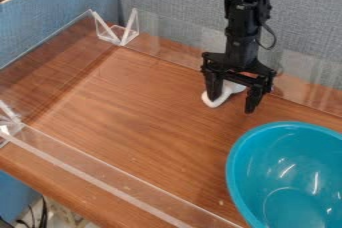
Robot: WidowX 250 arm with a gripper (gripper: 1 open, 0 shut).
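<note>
My black gripper (235,90) hangs from the top of the view at the back right of the wooden table, its fingers open around or just over a white object (214,97). The fingers partly hide the white object, so its shape and whether they touch it are unclear. A turquoise bowl (287,197) stands at the front right, below and right of the gripper.
Clear plastic rails border the table, with a clear bracket (118,32) at the back left corner. A grey padded wall stands behind. The middle and left of the table are clear.
</note>
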